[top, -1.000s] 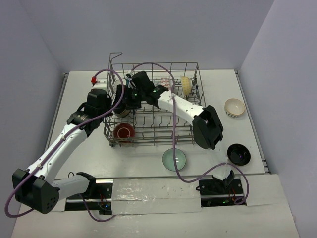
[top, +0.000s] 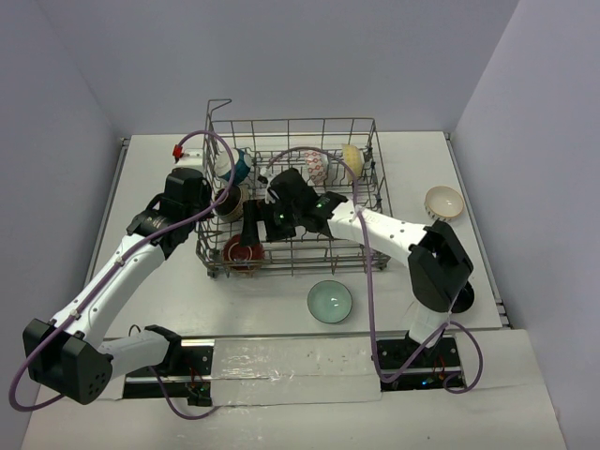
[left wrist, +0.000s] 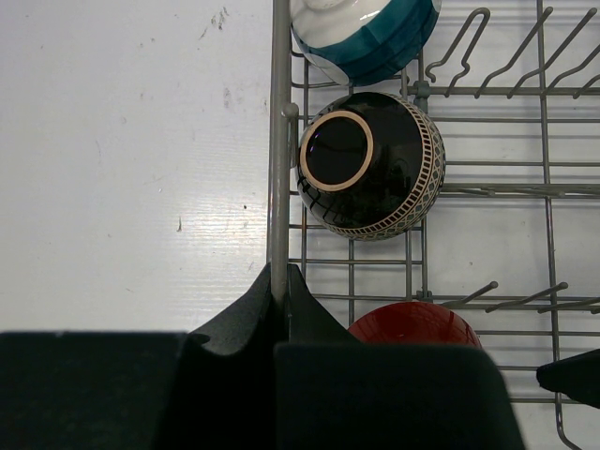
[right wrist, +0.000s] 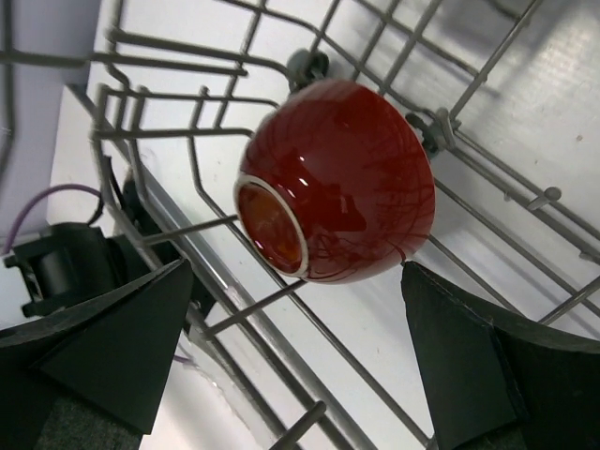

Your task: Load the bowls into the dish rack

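My left gripper is shut on the left rim wire of the dish rack [top: 291, 267]. In the rack's front left corner, the red bowl [right wrist: 342, 183] leans on its side, base turned toward the left finger in the right wrist view. My right gripper stands open above the rack, its fingers either side of the red bowl's near part, with nothing gripped. Behind the red bowl, a black patterned bowl [left wrist: 375, 169] lies tipped along the left side, then a teal and white bowl [left wrist: 375, 37]. A pink-patterned bowl [top: 316, 167] and a yellow bowl [top: 352, 160] sit at the back.
On the counter in front of the rack is a green bowl [top: 329, 302]. To the right lie a beige bowl [top: 443, 202] and a black bowl [top: 463, 299], partly hidden by the right arm. Upright rack prongs [left wrist: 520, 47] stand close to the bowls.
My right gripper has moved from over the black patterned bowl toward the front, to the red bowl. The red bowl sits slightly further right than a second ago. The left arm is still.
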